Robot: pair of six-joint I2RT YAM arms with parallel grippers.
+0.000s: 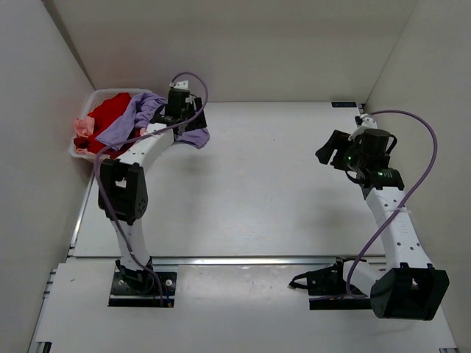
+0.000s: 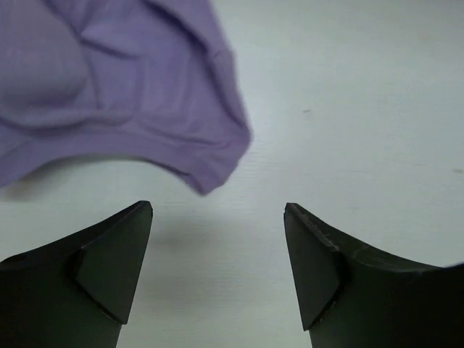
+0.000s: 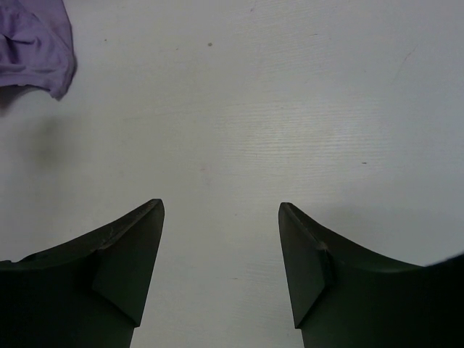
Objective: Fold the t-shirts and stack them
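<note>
A purple shirt hangs out of the white bin at the back left, one corner lying on the table. That corner of the purple shirt shows in the left wrist view, ahead of my left gripper, whose fingers stand apart with only bare table between them. In the top view the left gripper is over the shirt beside the bin. My right gripper hovers over the right side of the table, open and empty. The right wrist view catches a piece of the purple shirt at its upper left.
The bin also holds a red garment and a pink one. Between the arms the white table is clear. Walls rise behind it and at both sides.
</note>
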